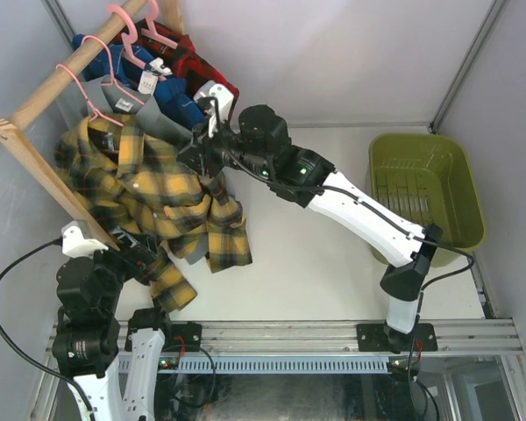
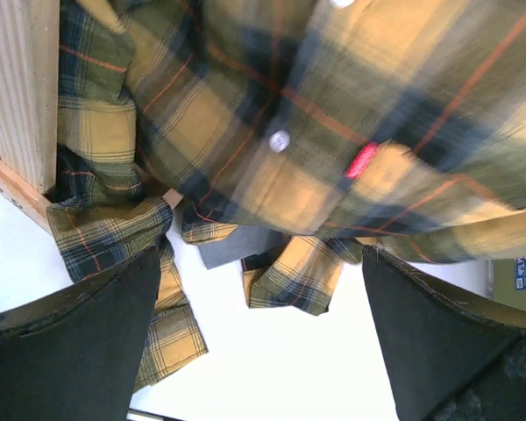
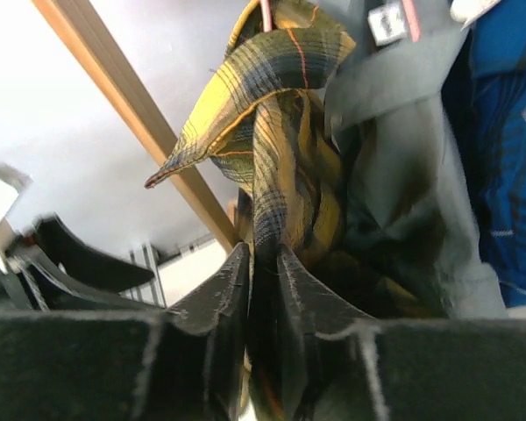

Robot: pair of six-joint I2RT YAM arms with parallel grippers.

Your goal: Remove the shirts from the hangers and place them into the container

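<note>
A yellow-and-black plaid shirt (image 1: pixel 149 189) hangs at the front of the wooden rack, its collar around a pink hanger (image 1: pixel 89 103) that hooks over the rod. My right gripper (image 1: pixel 191 158) is at the shirt's right shoulder in the top view. In the right wrist view a narrow fold of plaid cloth (image 3: pixel 270 167) runs down between its fingers, which are close together on it. Low on the left, my left gripper (image 1: pixel 142 250) stands open beside the shirt's lower part. Its left wrist view shows the shirt front (image 2: pixel 245 123) beyond the spread fingers (image 2: pixel 114 324), nothing between them.
Grey, blue (image 1: pixel 177 96) and red plaid (image 1: pixel 197 70) garments hang behind on pink hangers. The wooden rod (image 1: pixel 57 79) and its post (image 1: pixel 44 171) border the left side. A green basket (image 1: pixel 381 149) stands far right; the white floor between is clear.
</note>
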